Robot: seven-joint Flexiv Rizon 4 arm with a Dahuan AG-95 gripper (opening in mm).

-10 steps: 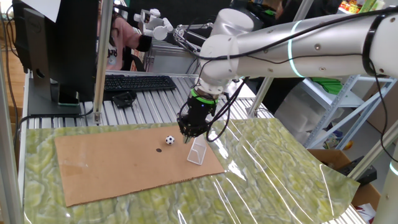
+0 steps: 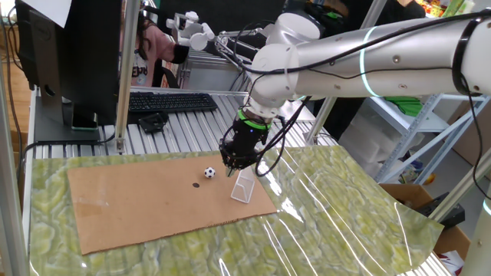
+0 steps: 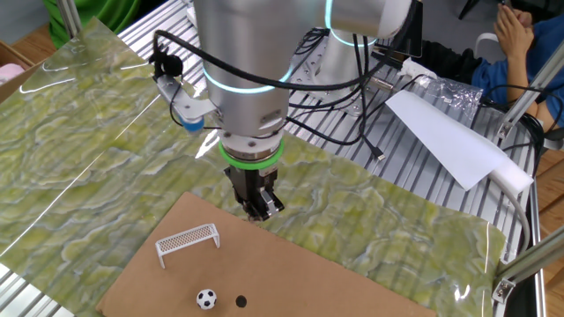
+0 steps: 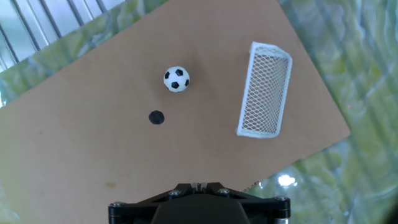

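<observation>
A small black-and-white soccer ball (image 4: 176, 79) rests on the brown cardboard sheet (image 4: 93, 143), close to a black round spot (image 4: 157, 117). Right of the ball in the wrist view stands a white toy goal (image 4: 266, 90) with a mesh back. My gripper shows at the bottom of that view, its fingertips together and nothing visible between them. Exterior view 2 has the gripper (image 3: 264, 214) above the sheet's edge, apart from both the ball (image 3: 206, 299) and the goal (image 3: 187, 239).
A green marbled mat (image 2: 322, 207) lies under and around the cardboard. Behind it are a keyboard (image 2: 173, 102) and a monitor (image 2: 84, 61) on the slatted table. Loose cables hang beside my wrist. Much of the cardboard's left half is bare in exterior view 1.
The arm has shifted only very slightly. Ball, goal and cardboard stay where they were.
</observation>
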